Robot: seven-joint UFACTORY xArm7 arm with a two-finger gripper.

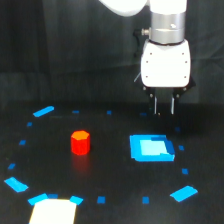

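Note:
A red, hexagonal-looking block [80, 142] stands alone on the black surface, left of the middle. To its right lies a shallow blue tray [135, 148] with a white patch inside. My gripper [164, 105] hangs above and behind the tray, pointing down. Its two thin fingers are apart with a gap between them, and nothing shows in that gap. The red block is well to the left of the gripper and not touching it.
A pale cream-coloured object [52, 212] is cut off by the bottom edge at the left. Strips of blue tape [184, 193] and several small blue squares mark the black surface. Between the block and the tray the surface is clear.

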